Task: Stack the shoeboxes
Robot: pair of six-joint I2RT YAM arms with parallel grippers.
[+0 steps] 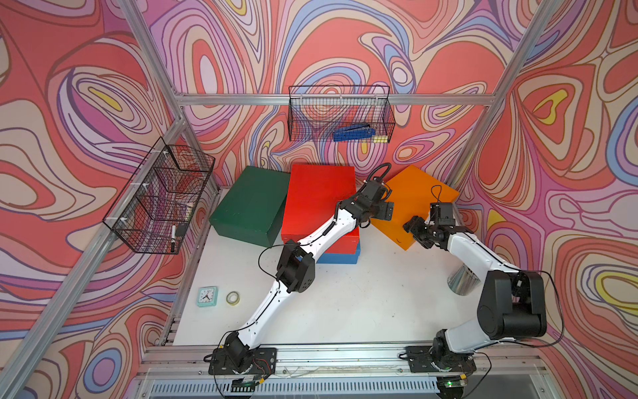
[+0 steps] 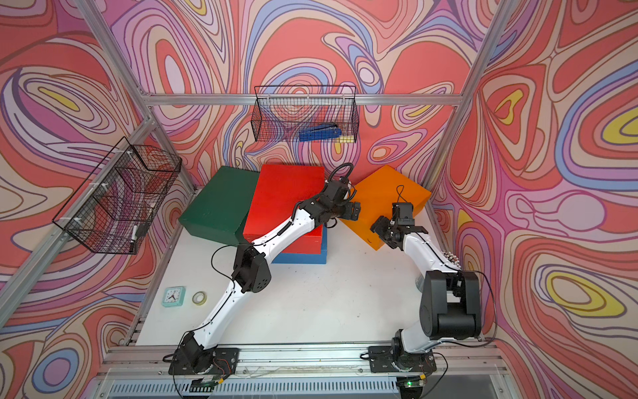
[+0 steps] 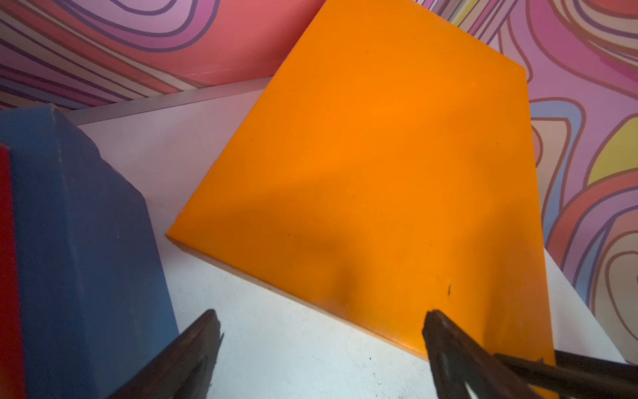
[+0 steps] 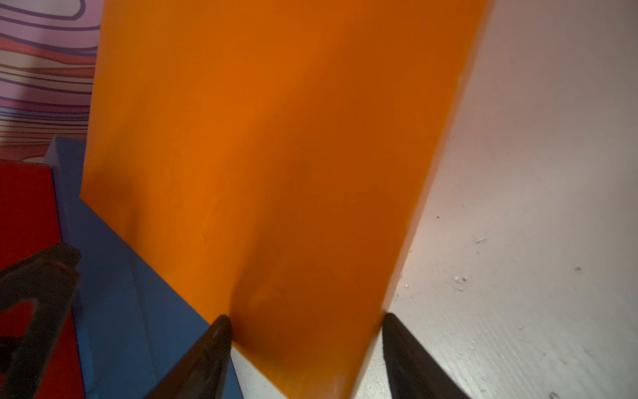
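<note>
An orange shoebox (image 1: 418, 193) lies turned at an angle at the back right. To its left, a red shoebox (image 1: 319, 193) sits on a blue one (image 1: 349, 257). A dark green shoebox (image 1: 249, 202) is at the far left. My left arm reaches across the red box, and its gripper is open, with nothing between the fingers, at the gap beside the orange box. My right gripper is also open; in the right wrist view its fingertips straddle the orange box's near corner. Whether they touch it, I cannot tell.
A metal cup (image 1: 462, 280) stands by the right arm. A small clock (image 1: 207, 296) and a tape roll (image 1: 232, 298) lie at the front left. Wire baskets hang at the back and left. The table's front middle (image 1: 372, 299) is clear.
</note>
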